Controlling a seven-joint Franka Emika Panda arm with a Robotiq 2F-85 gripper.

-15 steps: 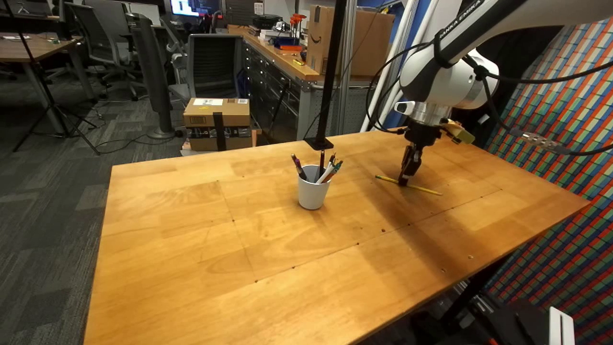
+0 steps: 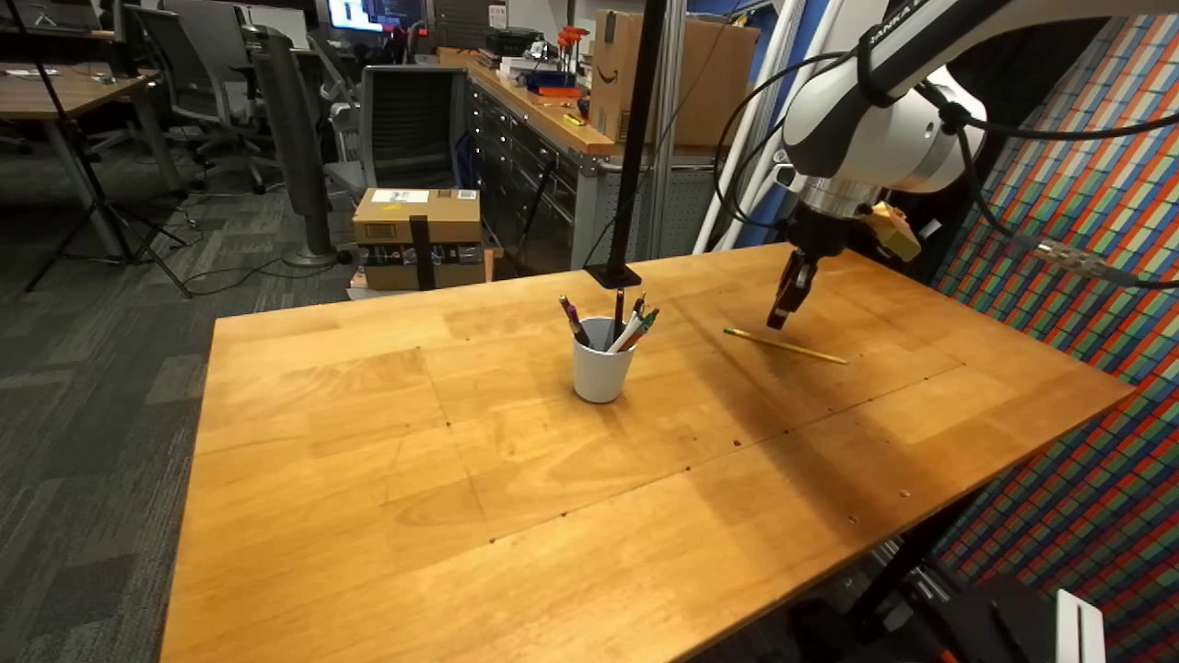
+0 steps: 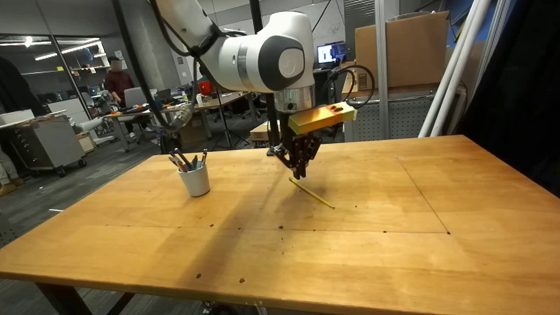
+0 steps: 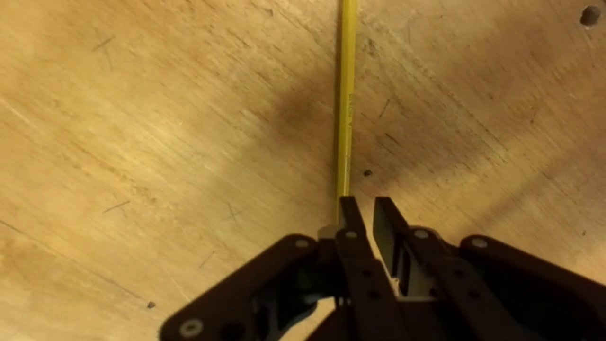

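A yellow pencil (image 2: 815, 354) lies flat on the wooden table. In the wrist view the pencil (image 4: 345, 102) runs down from the top edge, and its near end passes behind my left finger (image 4: 351, 219). My gripper stands slightly open, with a narrow gap and only bare wood showing between the tips. From the second exterior view, the gripper (image 3: 299, 176) hangs above the table near the pencil's far end. A white cup (image 2: 598, 378) holding several pens and pencils stands upright to the left of the pencil in the first exterior view.
The wooden table (image 2: 365, 497) is otherwise clear, with wide free room at the front and left. A black upright pole (image 2: 630, 166) rises at the table's back edge, behind the cup. Cardboard boxes stand beyond the table.
My gripper has risen off the table. The pencil, between the fingertips earlier, is now outside the gap and remains on the table.
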